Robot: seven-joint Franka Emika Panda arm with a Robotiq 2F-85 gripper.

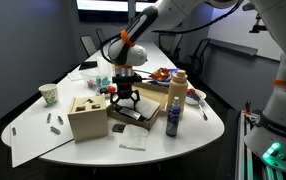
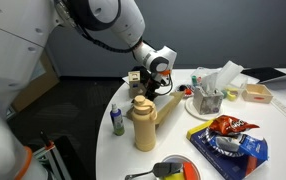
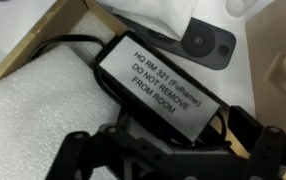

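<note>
My gripper (image 1: 126, 102) is low over an open cardboard box (image 1: 146, 120) on the white table. In the wrist view its fingers (image 3: 247, 126) stand apart, the fingers open. Under them lies a black adapter-like block (image 3: 126, 58) with a white label (image 3: 163, 90) reading "HQ RM 321 (Fulhame) DO NOT REMOVE FROM ROOM". A black cable (image 3: 58, 41) runs around it. White foam (image 3: 38, 110) lies to its left inside the box. Nothing is seen held; whether the fingers touch the block, I cannot tell.
A second cardboard box (image 1: 87, 122) stands to the left. A blue bottle (image 1: 173, 118) and a tan bottle (image 2: 145, 128) stand near the open box. A patterned cup (image 1: 49, 94), a tissue box (image 2: 207, 102) and red and blue packets (image 2: 233, 140) occupy other spots. The table's front left is mostly clear.
</note>
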